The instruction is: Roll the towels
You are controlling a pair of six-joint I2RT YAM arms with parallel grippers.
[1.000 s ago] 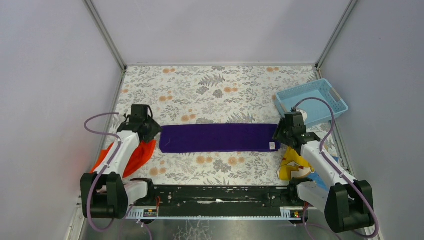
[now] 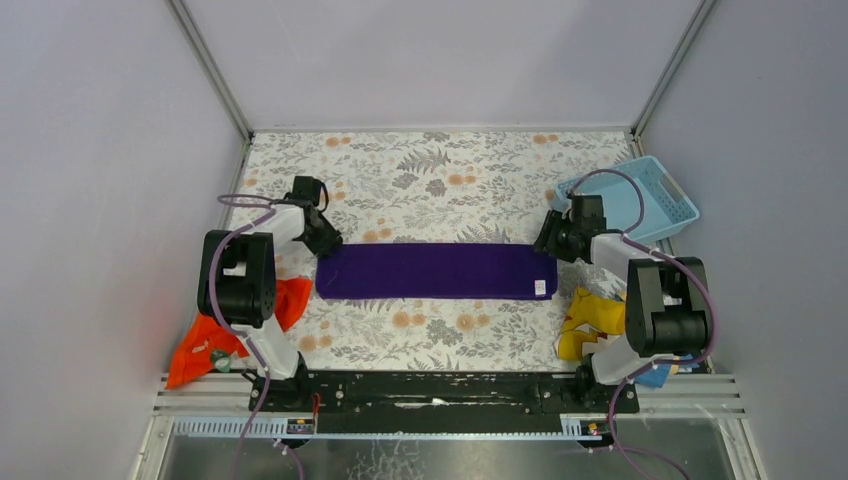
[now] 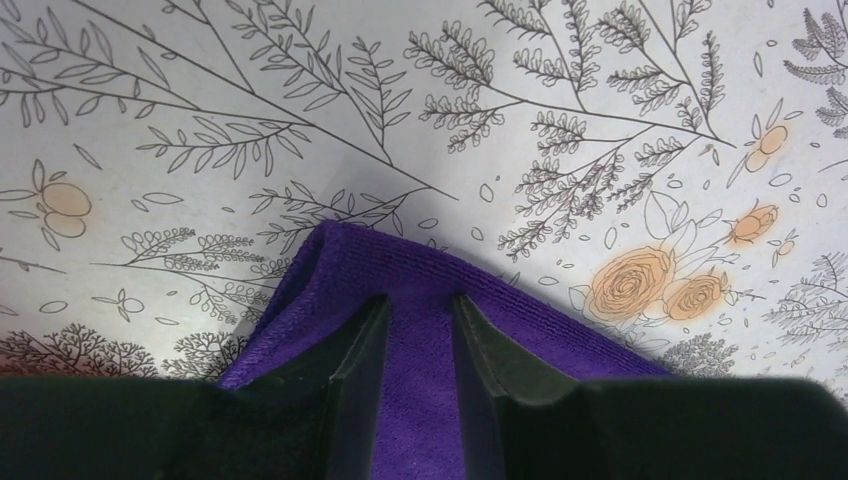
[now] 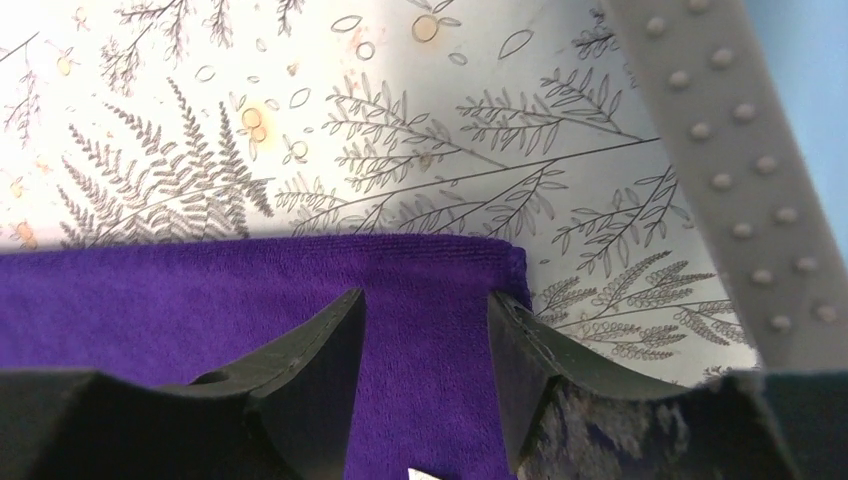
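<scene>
A purple towel (image 2: 437, 271), folded into a long flat strip with a white label at its right end, lies across the middle of the mat. At its upper-left corner, my left gripper (image 2: 330, 242) has its fingertips down on the cloth, a narrow gap between them, purple fabric beneath. My right gripper (image 2: 550, 233) stands open over the upper-right corner, one fingertip by the towel's end edge. Whether either pair of tips presses into the fabric is hard to tell.
A light blue basket (image 2: 660, 203) sits at the back right, just beside my right arm. An orange cloth (image 2: 288, 305) lies at the front left and a yellow cloth (image 2: 585, 320) at the front right. The back of the mat is clear.
Both arms have moved inward and toward the back, bringing the grippers onto the towel's upper corners. The towel sits very slightly farther back than before.
</scene>
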